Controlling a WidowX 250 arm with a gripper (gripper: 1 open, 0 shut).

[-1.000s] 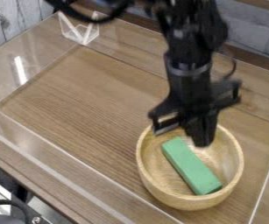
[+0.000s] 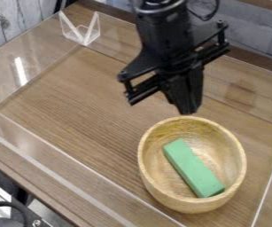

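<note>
A pale wooden bowl sits at the lower right of the table, with a green block lying inside it. My gripper, black and large, hangs above and behind the bowl, clear of it and of the block. It is shut, and nothing shows between its fingers.
The wooden table has wide free room to the left and middle. A small clear plastic object stands at the back left. A black cable lies at the bottom left corner, and walls border the far edges.
My gripper has risen from over the bowl toward the back and now looms larger and higher. The bowl has not visibly moved; the green block still lies in it.
</note>
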